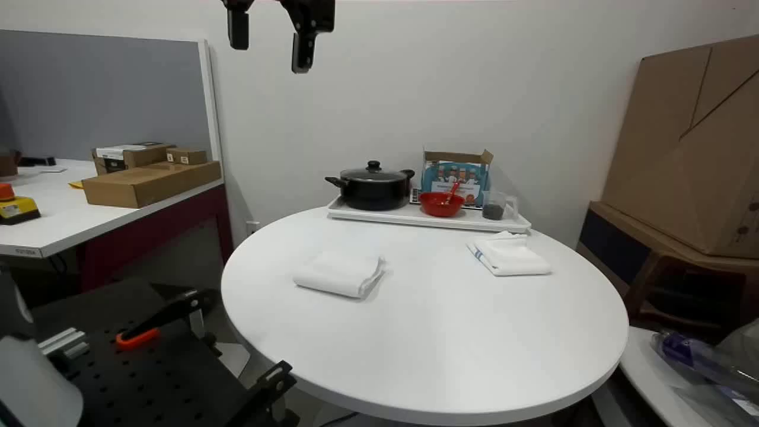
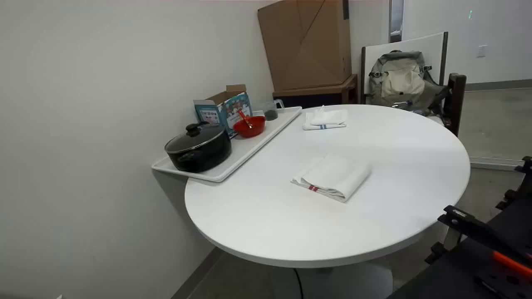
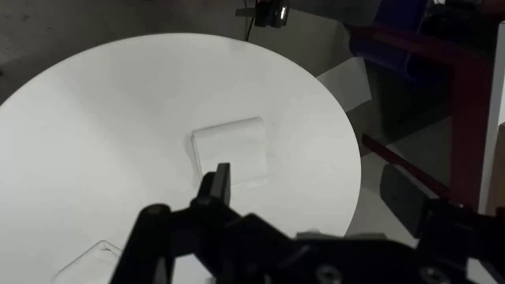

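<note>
My gripper (image 1: pixel 271 56) hangs high above the table's back left in exterior view 1, its fingers spread wide with only air between them. In the wrist view the gripper is open too, well above the tabletop. A folded white towel (image 1: pixel 340 273) lies on the left half of the round table; exterior view 2 shows a red stripe on this towel (image 2: pixel 331 177). Farther right lies a second folded white towel (image 1: pixel 509 255) with blue stripes. Neither towel is touched by the gripper, which is out of sight in exterior view 2.
Along the table's back edge, a white tray (image 1: pixel 420 216) bears a lidded black pot (image 1: pixel 374 188), a red bowl (image 1: pixel 441 205), a blue box (image 1: pixel 455 177) and a clear cup (image 1: pixel 494 206). The wall stands close behind. The table's front and middle are clear.
</note>
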